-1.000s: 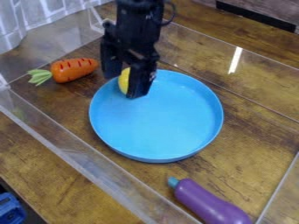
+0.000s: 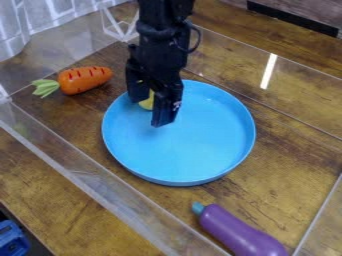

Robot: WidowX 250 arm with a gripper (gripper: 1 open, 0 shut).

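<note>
A black robot arm reaches from the top centre down to a blue plate (image 2: 187,145). Its gripper (image 2: 151,98) is over the plate's back-left, around a small yellow object (image 2: 144,101) that it mostly hides; whether the fingers hold it cannot be told. An orange toy carrot (image 2: 83,79) with green leaves lies on the wooden table left of the plate. A purple toy eggplant (image 2: 241,232) lies in front of the plate at the lower right.
A clear plastic barrier runs along the left side, with a blue item (image 2: 10,240) at the lower-left corner. The table (image 2: 287,135) is bare to the right of the plate.
The gripper has come down and forward over the plate since a second ago, covering more of the yellow object. The plate, carrot and eggplant have not visibly moved.
</note>
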